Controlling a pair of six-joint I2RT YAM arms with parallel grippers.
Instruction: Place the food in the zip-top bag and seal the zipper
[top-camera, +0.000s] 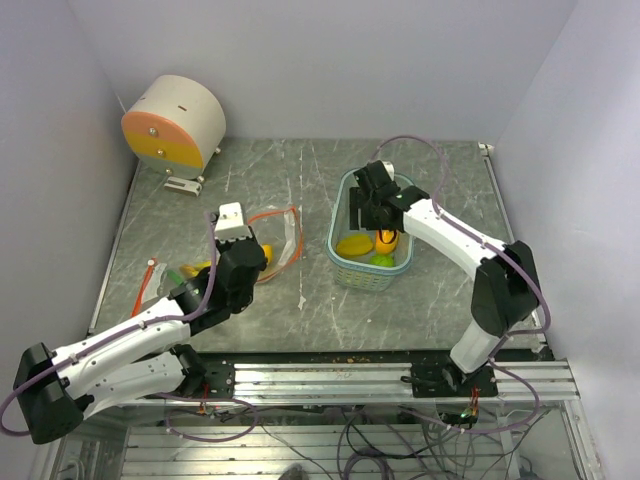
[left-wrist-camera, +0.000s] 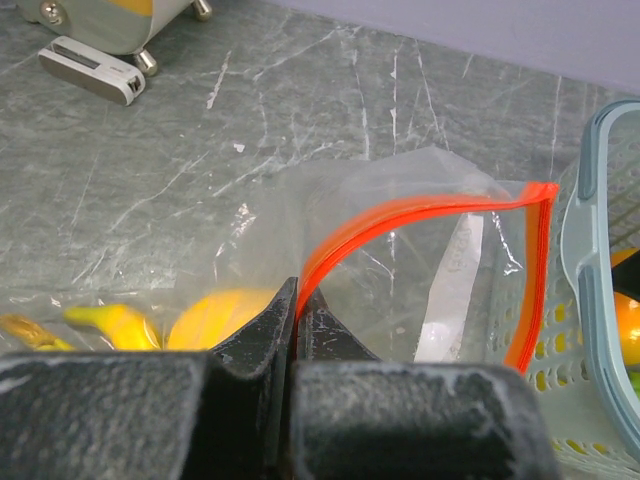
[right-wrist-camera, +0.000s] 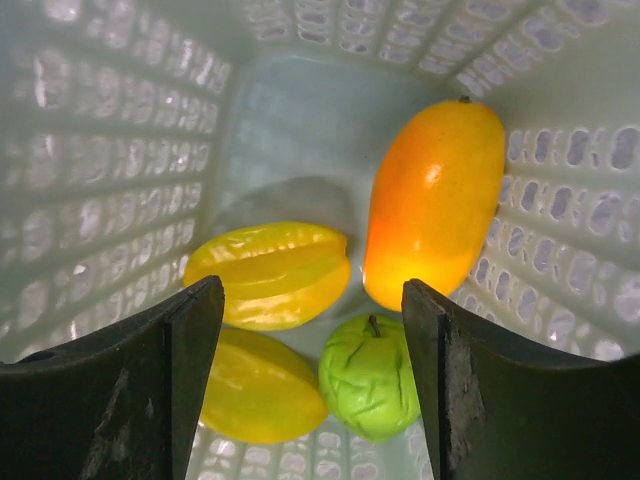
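Note:
A clear zip top bag with orange zipper (left-wrist-camera: 420, 205) stands open, my left gripper shut on its rim; a yellow food item (left-wrist-camera: 225, 315) shows through the plastic. My right gripper is open inside the basket (top-camera: 370, 280), above an orange mango (right-wrist-camera: 435, 200), a yellow starfruit (right-wrist-camera: 270, 285), another yellow fruit (right-wrist-camera: 255, 395) and a green apple or pepper (right-wrist-camera: 365, 385). Nothing is between its fingers.
A second bag with orange zipper (top-camera: 140, 290) and a banana (left-wrist-camera: 120, 320) lies at the left. A cream and orange box (top-camera: 173, 125) stands at the back left. Grey counter is clear between box and basket.

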